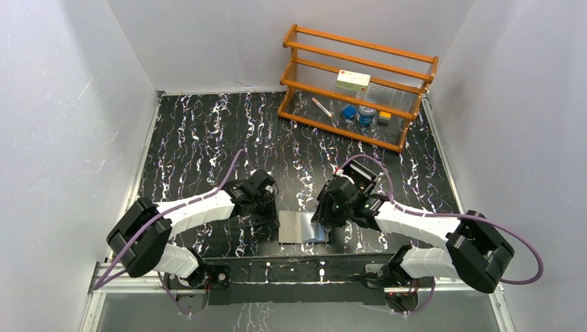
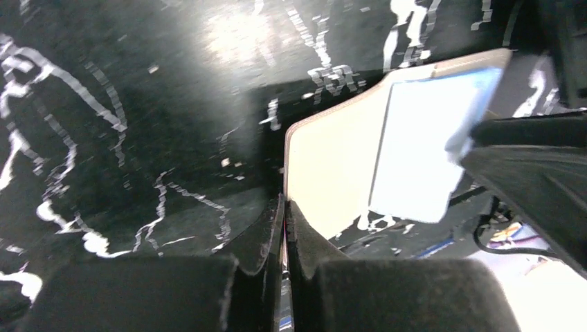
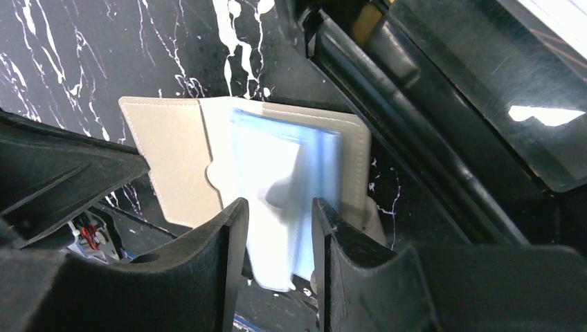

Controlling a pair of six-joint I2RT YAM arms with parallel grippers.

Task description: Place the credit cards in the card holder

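The beige card holder [image 1: 288, 228] lies spread open near the table's front edge. Its pale blue-and-white sleeves [image 3: 273, 187] face up on the right half. My left gripper is shut at the outer edge of the left cover [image 2: 332, 152], with a thin strip of that edge showing between its fingertips. Over the sleeves stands my right gripper, part open; its fingers sit on either side of the sleeve area, and no card shows between them. A black slotted rack [image 3: 443, 104] stands beside the holder, a white card-like edge [image 3: 561, 17] at its top.
At the back right is a wooden shelf [image 1: 360, 90] bearing a green-and-white box [image 1: 353, 81] and several small items. The table's left and middle back stretch is clear. The black rack stands close to my right gripper.
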